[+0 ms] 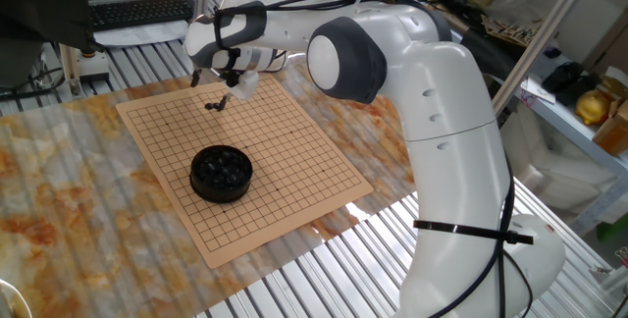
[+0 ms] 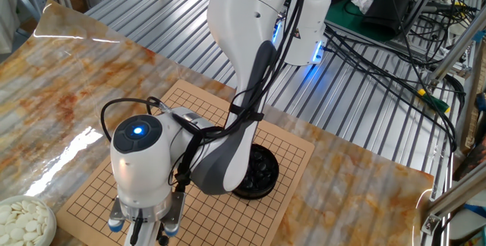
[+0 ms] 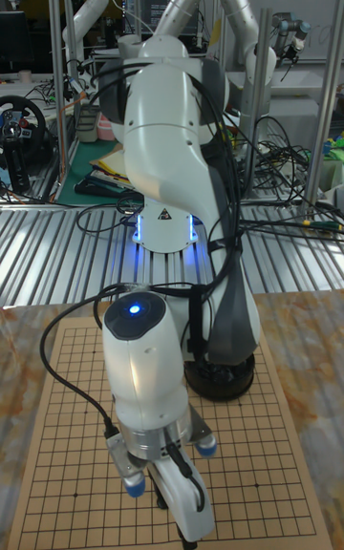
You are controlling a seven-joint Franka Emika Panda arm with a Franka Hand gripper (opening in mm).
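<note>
My gripper hangs over the far part of the Go board, in the exterior view 1. Dark finger parts show beneath the white hand there, but how far apart the tips stand is unclear. Small dark spots by the lower tip could be part of a finger or a stone. A round black bowl of black stones rests on the board, well apart from the gripper. The forearm covers part of this bowl in the exterior view 2. In the exterior view 3 the hand hides most of the fingers.
A white bowl of white stones is at the lower left in the exterior view 2. The marbled table mat is bare left of the board. A keyboard lies beyond it, and metal posts rise at the table's side.
</note>
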